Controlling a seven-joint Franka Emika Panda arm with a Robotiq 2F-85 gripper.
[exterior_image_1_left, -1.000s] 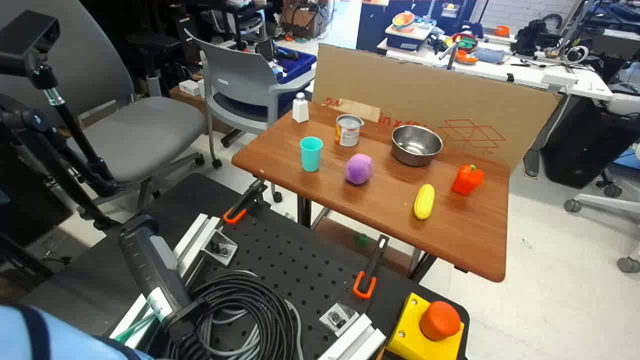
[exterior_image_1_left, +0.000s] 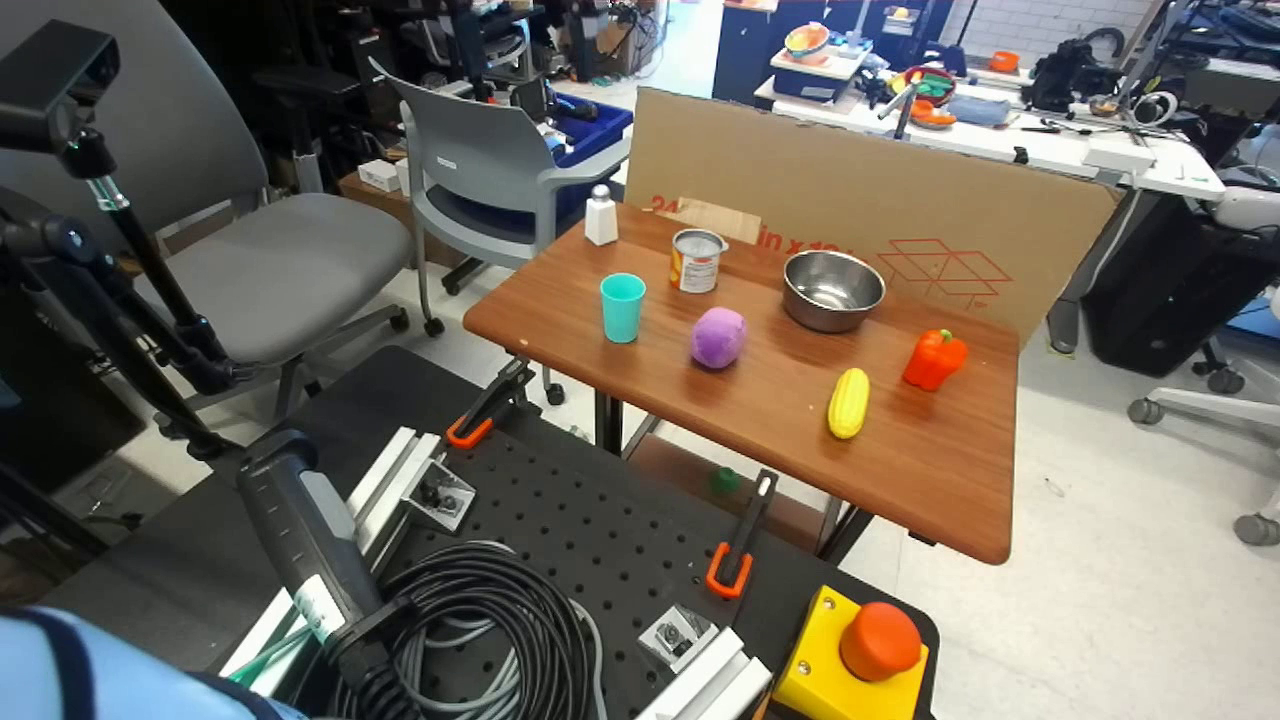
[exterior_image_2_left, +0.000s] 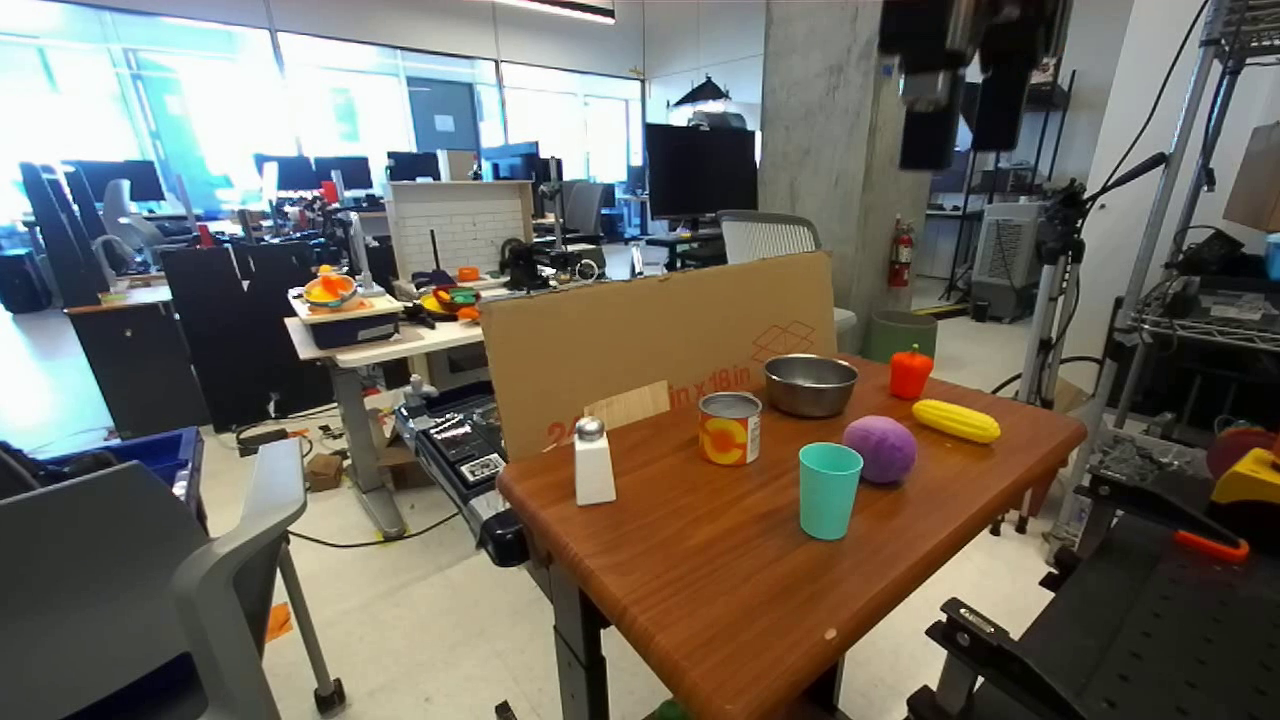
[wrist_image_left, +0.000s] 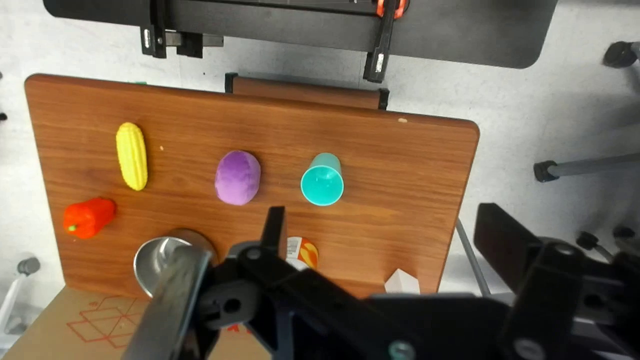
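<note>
High over the wooden table (wrist_image_left: 384, 150), my gripper is open, with nothing held between its widely spread fingers. Below it in the wrist view are a teal cup (wrist_image_left: 322, 185), a purple plush ball (wrist_image_left: 238, 177) and a can (wrist_image_left: 303, 252) partly hidden by a finger. The steel bowl (wrist_image_left: 159, 259) is partly covered by the gripper's body. Farther left lie a yellow corn cob (wrist_image_left: 132, 156) and a red pepper (wrist_image_left: 89, 217). A white shaker (exterior_image_2_left: 594, 462) stands near the table's left corner in exterior view 2; only its base shows from the wrist.
A cardboard sheet (exterior_image_1_left: 864, 198) stands upright along the table's far edge. The black perforated bench (exterior_image_1_left: 576, 504), with clamps, coiled cable (exterior_image_1_left: 492, 624) and a yellow box with a red button (exterior_image_1_left: 858, 654), is across a gap. Bare tabletop surrounds the cup.
</note>
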